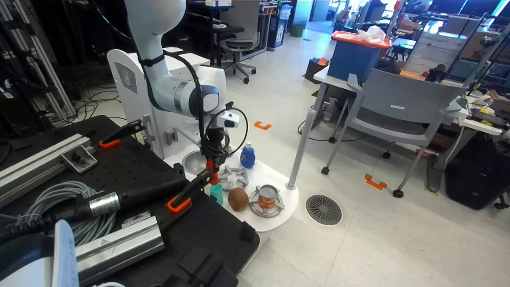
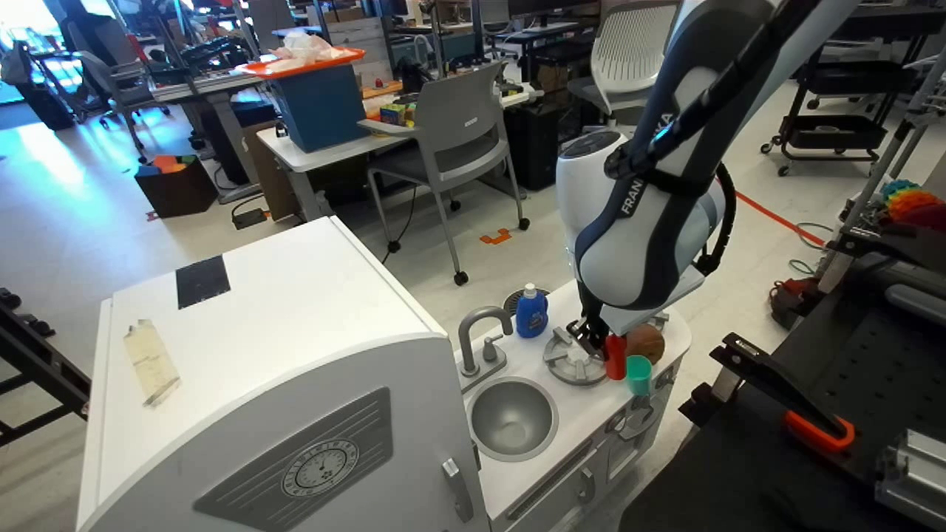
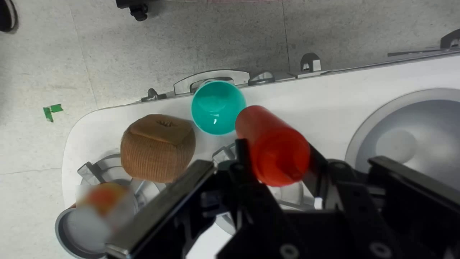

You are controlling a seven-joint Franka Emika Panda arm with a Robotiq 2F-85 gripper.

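A red cylinder point(image 3: 271, 142) stands between the fingers of my gripper, which is shut on it. Right beside it on the white counter is an upright teal cup point(image 3: 217, 107), open at the top and looking empty. Their edges meet in the wrist view; whether they touch, I cannot tell. From the second exterior view, the red cylinder point(image 2: 616, 356) hangs or stands just left of the teal cup point(image 2: 638, 375), by the burner nearer the sink. Whether its lower end rests on the counter is unclear.
A brown, rounded block point(image 3: 157, 149) lies past the teal cup. Beyond it, an orange-labelled can point(image 1: 267, 196) sits on the far burner. The blue bottle point(image 2: 532, 312) stands behind, near the faucet point(image 2: 479, 341). The grey sink point(image 2: 512, 418) is empty.
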